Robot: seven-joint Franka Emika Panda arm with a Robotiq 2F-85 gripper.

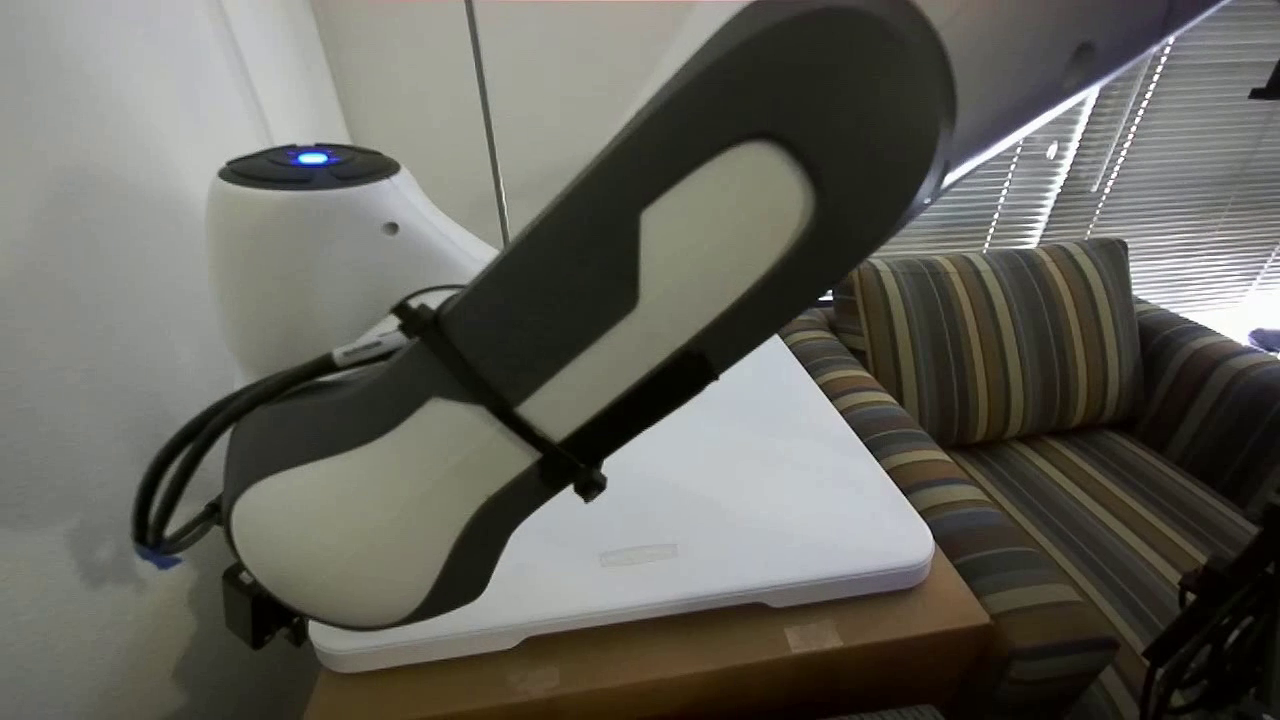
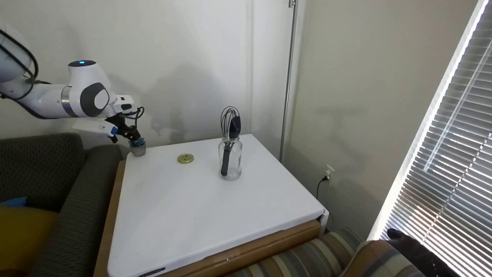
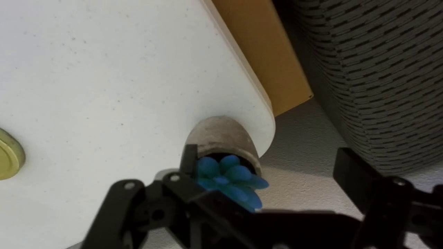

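Observation:
A small grey pot [image 3: 224, 135] with a blue succulent [image 3: 234, 178] stands at the corner of the white tabletop [image 2: 184, 207]. In the wrist view, my gripper is open, its fingers [image 3: 189, 159] wide apart. The plant shows between them, close to the left finger, with a wide gap to the right one. Whether that left finger touches the plant I cannot tell. Exterior view 2 has the gripper [image 2: 127, 137] low at the pot [image 2: 138, 149]. The arm hides the plant in exterior view 1, where only a dark gripper part [image 1: 256, 608] sticks out.
A gold lid [image 2: 185, 158] lies flat near the plant. Farther along stands a glass jar [image 2: 234, 161] holding a whisk [image 2: 228, 119] and a dark-headed utensil [image 2: 235, 127]. A wall and a dark sofa [image 3: 386, 83] border the plant's corner. The tabletop's front half is clear.

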